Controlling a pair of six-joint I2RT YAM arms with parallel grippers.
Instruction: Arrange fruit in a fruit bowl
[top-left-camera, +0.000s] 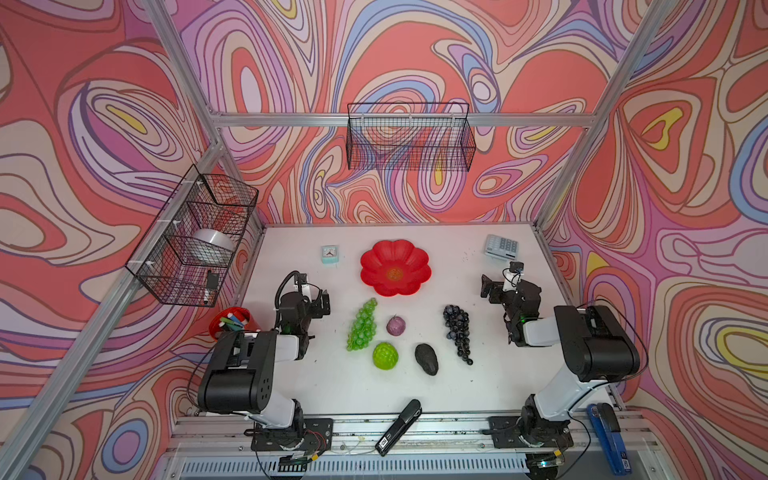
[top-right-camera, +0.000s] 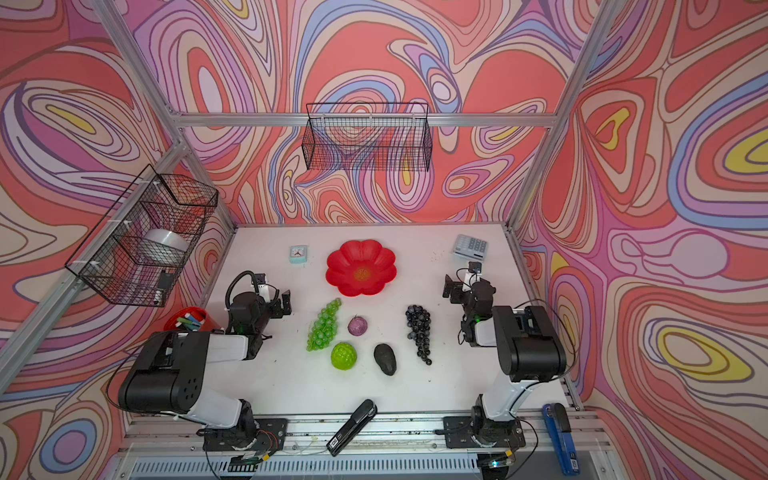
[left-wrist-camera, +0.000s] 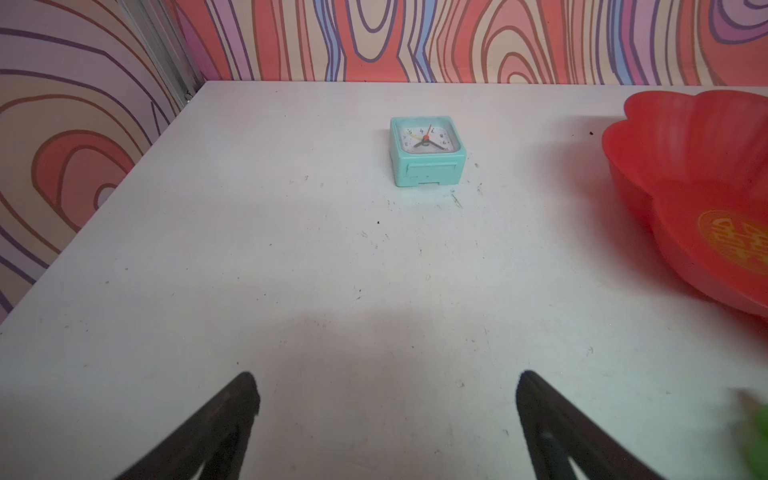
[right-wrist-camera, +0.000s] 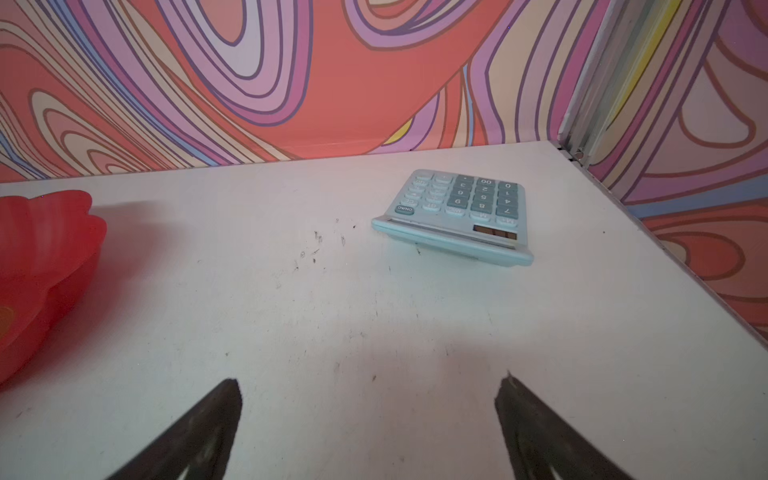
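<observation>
An empty red flower-shaped bowl (top-left-camera: 376, 276) sits at the back middle of the white table. In front of it lie green grapes (top-left-camera: 362, 325), a round purple fruit (top-left-camera: 396, 325), a green fruit (top-left-camera: 385, 356), a dark avocado (top-left-camera: 426, 359) and black grapes (top-left-camera: 457, 328). My left gripper is open and empty, left of the green grapes. To the right of the black grapes, my right gripper also stands open, only bare table showing between its fingers. Both wrist views catch part of the bowl; a blurred bit of green shows at the left wrist view's lower right.
A turquoise clock (left-wrist-camera: 428, 152) stands at the back left and a calculator (right-wrist-camera: 460, 212) at the back right. A red pen cup (top-left-camera: 216, 322) is beside the left arm. Wire baskets (top-left-camera: 410, 144) hang above the table. Its front strip has a black stapler lying across it and a blue one at the right corner.
</observation>
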